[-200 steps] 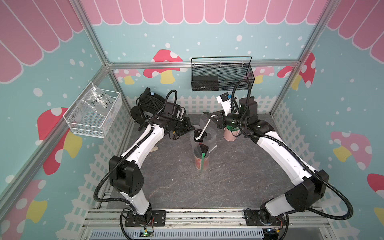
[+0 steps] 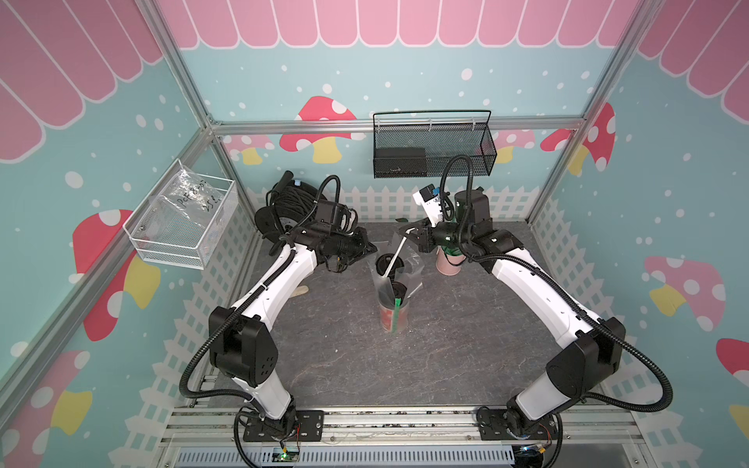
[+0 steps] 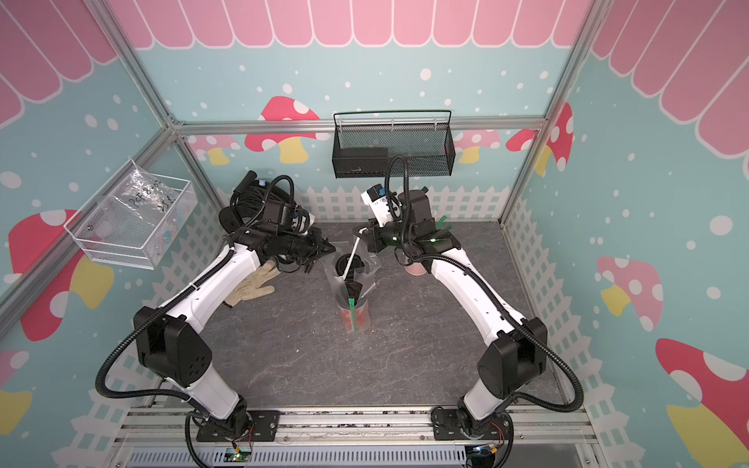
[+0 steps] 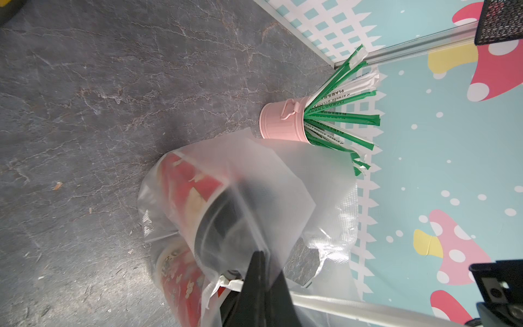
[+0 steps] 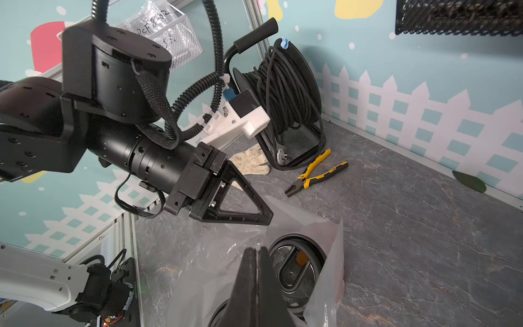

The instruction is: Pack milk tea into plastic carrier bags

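A translucent plastic bag point(image 4: 228, 158) stands mid-table around two red-patterned milk tea cups, the front cup point(image 2: 387, 318) and the rear one, whose black lid point(image 5: 294, 267) shows through the bag mouth. A green-striped straw packet point(image 2: 396, 312) shows at the front cup. My left gripper is shut at the bag's left edge, with a fold of film running to its fingertips. From the bag a pale, taut strip point(image 4: 348, 306), seemingly its handle, reaches the tips of my right gripper point(image 2: 409, 231), which is shut. Its fingers point(image 5: 249, 283) hide the strip in the right wrist view.
Behind the bag stands a pink bucket point(image 4: 280, 121) of straws. Pliers point(image 5: 316, 173), a glove point(image 5: 251, 160) and a cable reel point(image 5: 283, 87) lie at the back left. The front of the table is clear.
My right gripper and arm have shifted a little left, nearer the bag. The left arm has moved slightly left. The film at the bag mouth has shifted; the front cup stays put.
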